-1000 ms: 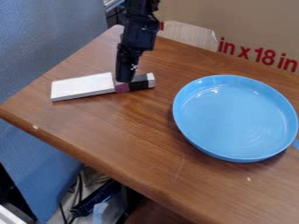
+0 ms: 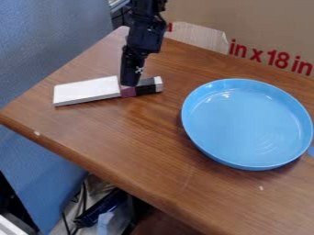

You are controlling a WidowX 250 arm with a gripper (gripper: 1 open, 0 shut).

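Note:
My black gripper [image 2: 132, 78] points down from the top centre onto a long flat bar on the wooden table. The bar has a white part [image 2: 84, 92] to the left and a dark part with a pinkish band [image 2: 147, 87] under and right of my fingers. The fingertips are at the bar near that band; whether they are open or shut on it is hard to tell. A round blue plate [image 2: 245, 124] lies to the right, apart from the bar.
The wooden table [image 2: 160, 174] is clear in front of the bar and behind the plate. A cardboard box [image 2: 258, 27] stands at the back. A blue-grey padded surface [image 2: 37, 46] borders the table's left side, with clutter below at the lower left.

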